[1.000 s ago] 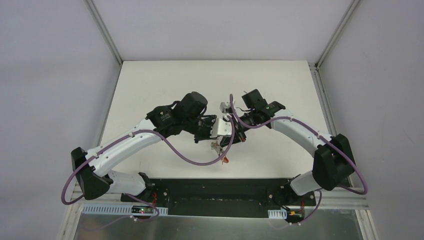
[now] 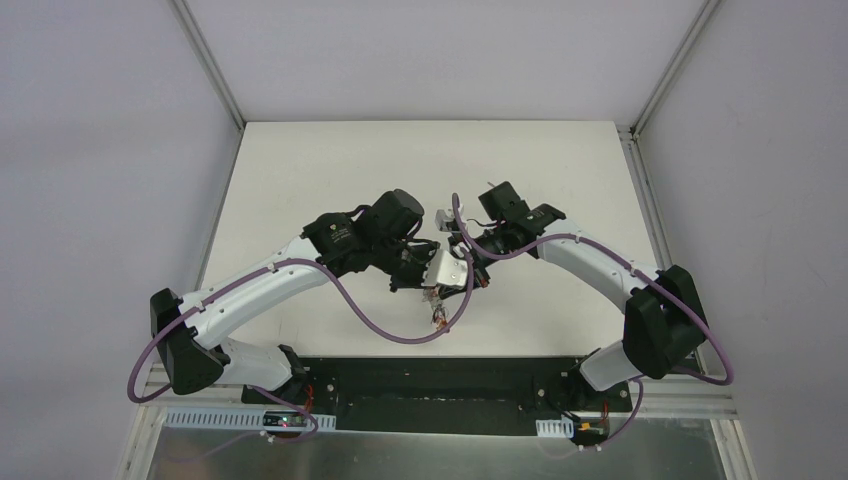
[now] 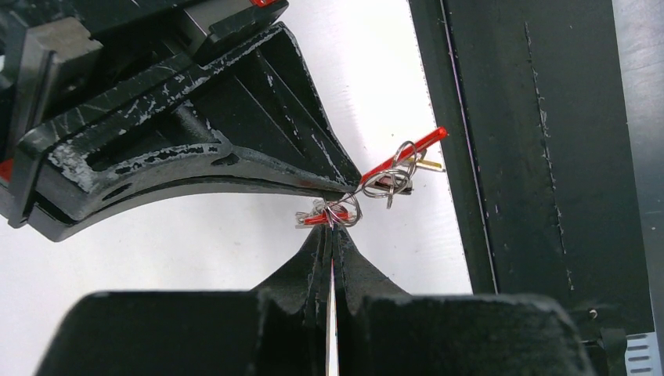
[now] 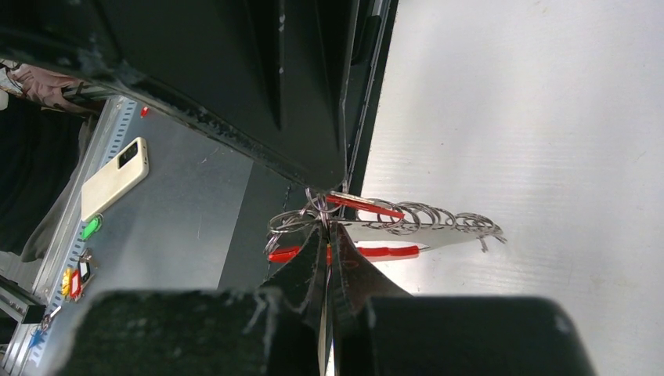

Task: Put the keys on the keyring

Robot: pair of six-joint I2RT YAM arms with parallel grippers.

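Both grippers meet near the middle of the table (image 2: 310,170). My left gripper is shut at a tangle of wire rings (image 3: 387,183) with red-handled pieces (image 3: 407,150); whether it pinches a ring is unclear. My right gripper is shut at the same bunch, where rings (image 4: 415,221) and red pieces (image 4: 387,252) cross its tips; what lies between them cannot be told. The other arm's dark housing covers much of the top of each wrist view. In the top view the bunch (image 2: 438,316) hangs below the grippers.
The white table is clear around the arms, with a dark strip (image 2: 440,385) along the front edge. Beyond it, in the right wrist view, lie a phone (image 4: 113,178) and several coloured tags (image 4: 74,283). Purple cables loop over both arms.
Both grippers have shifted slightly, the left toward the right and front of the table, the right slightly leftward. The dangling bunch has swung a little.
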